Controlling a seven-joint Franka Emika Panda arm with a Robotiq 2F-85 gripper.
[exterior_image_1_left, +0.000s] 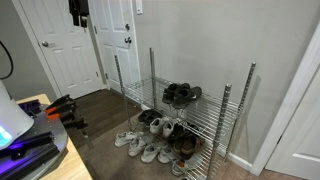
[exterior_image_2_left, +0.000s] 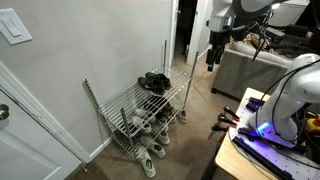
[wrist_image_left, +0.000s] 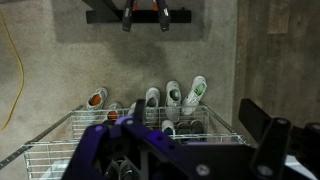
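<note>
My gripper hangs high over the floor, with its dark fingers spread apart at the bottom of the wrist view. It looks open, and nothing shows between the fingers. In the second exterior view the gripper (exterior_image_2_left: 210, 57) points down, well clear of the shoes. A wire shoe rack (exterior_image_1_left: 229, 115) stands by the wall. Dark shoes (exterior_image_1_left: 181, 94) sit on its upper shelf. Under that shelf are several more shoes, including brown ones (exterior_image_1_left: 186, 144). Light grey shoes (wrist_image_left: 172, 97) stand in a row along the rack's front, toes outward.
A wooden tabletop (exterior_image_2_left: 232, 163) carries the arm's base. Dark bracket-like hardware with orange parts (exterior_image_1_left: 60, 108) juts out beside it. A grey sofa (exterior_image_2_left: 231, 76) stands behind the arm. Bare floor (wrist_image_left: 215, 50) lies in front of the rack, and a yellow cable (wrist_image_left: 15, 62) runs across it.
</note>
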